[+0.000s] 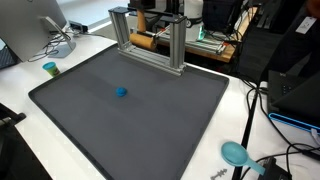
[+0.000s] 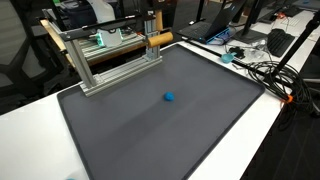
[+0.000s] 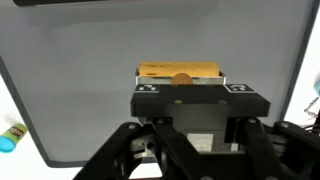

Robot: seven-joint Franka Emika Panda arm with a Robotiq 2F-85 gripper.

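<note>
An orange mallet-like thing, its cylindrical head hanging level, shows near the metal frame in exterior view 1 as the orange head point(image 1: 143, 41) and in exterior view 2 as the same head point(image 2: 159, 39). In the wrist view the orange head point(image 3: 165, 70) lies across beyond the black fingers, with a round brown end below it. My gripper is shut on this thing, apparently by its handle. Its grip is partly hidden by the dark marked bracket. A small blue object point(image 1: 121, 91) rests on the grey board point(image 2: 150, 130), well apart from the gripper.
The upright metal frame point(image 1: 178, 45) stands at the board's edge. A green cup point(image 1: 51, 69) is off the board on one side, and a turquoise round-headed thing point(image 1: 238, 155) lies on the other. Most of the board is bare.
</note>
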